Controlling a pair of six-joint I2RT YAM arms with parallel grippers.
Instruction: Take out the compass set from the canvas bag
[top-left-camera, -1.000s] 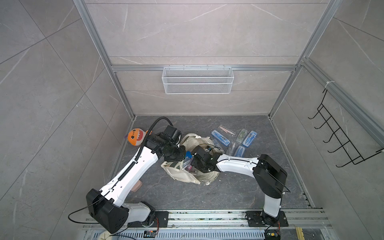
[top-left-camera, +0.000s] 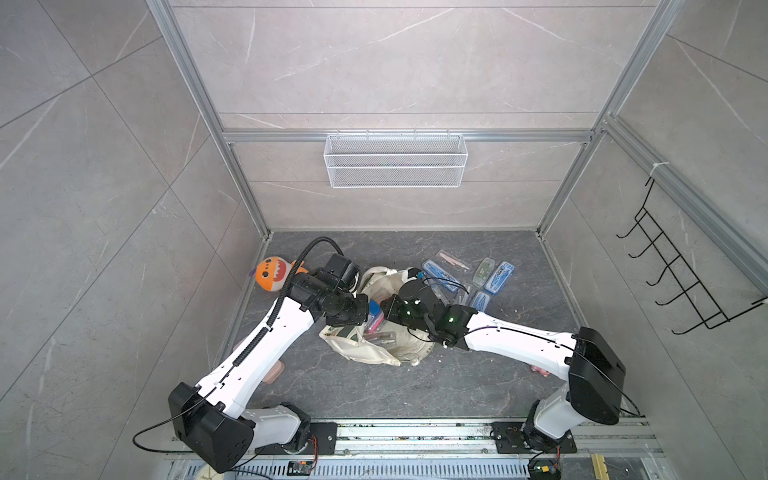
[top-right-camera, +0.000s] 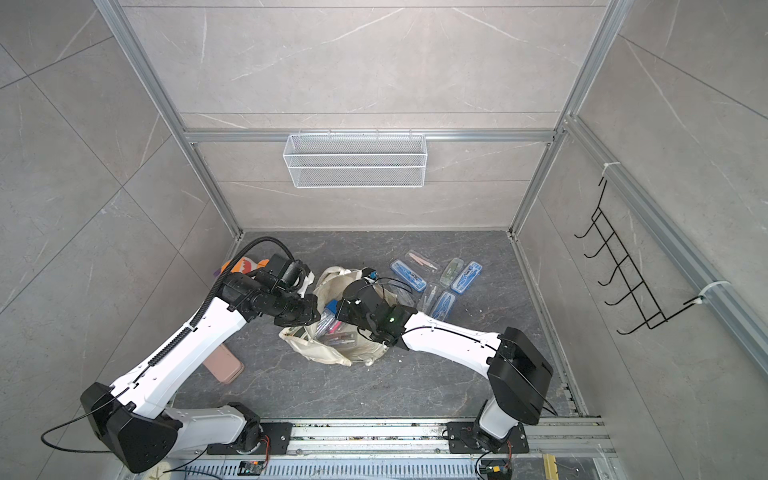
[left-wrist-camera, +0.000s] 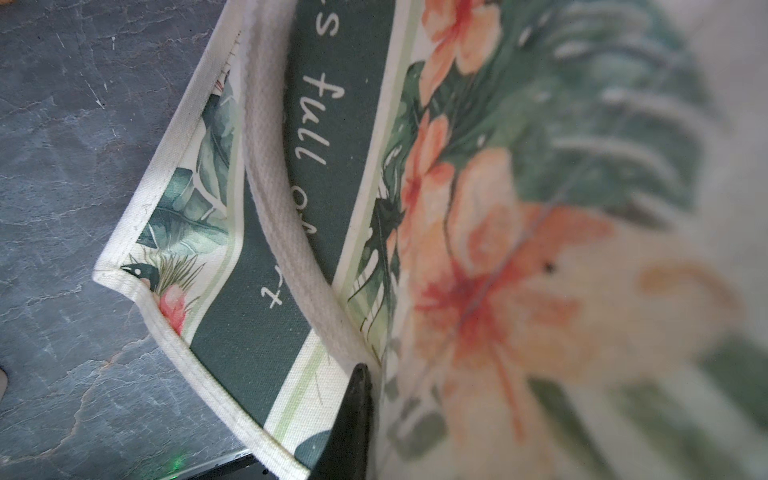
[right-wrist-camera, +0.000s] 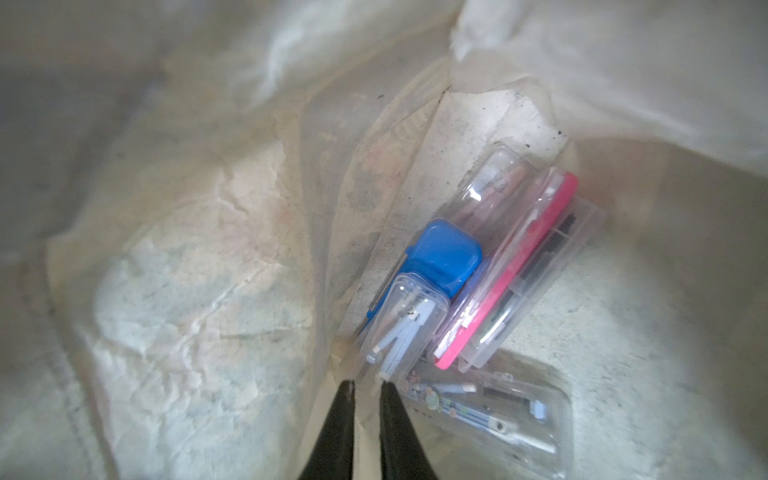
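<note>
The canvas bag (top-left-camera: 360, 348) lies open mid-table. My left gripper is shut on its floral cloth rim, by a strap. My right gripper is over the bag's inside, fingers narrowly apart; what lies between them is unclear. Below are clear cases: one with compass pieces (right-wrist-camera: 404, 328), another lying crosswise (right-wrist-camera: 500, 416), a blue-topped one (right-wrist-camera: 444, 256) and a pink-edged one (right-wrist-camera: 508, 264).
Several cases (top-left-camera: 499, 277) lie right of the bag at the back. An orange toy (top-left-camera: 272, 274) and a pink case (top-right-camera: 223, 363) are at left. The front of the table is clear except for a pinkish-red item at right and the pink case at left.
The right arm has swung outward to the right at its elbow, and its wrist has shifted slightly right. The left arm is nearly still.
</note>
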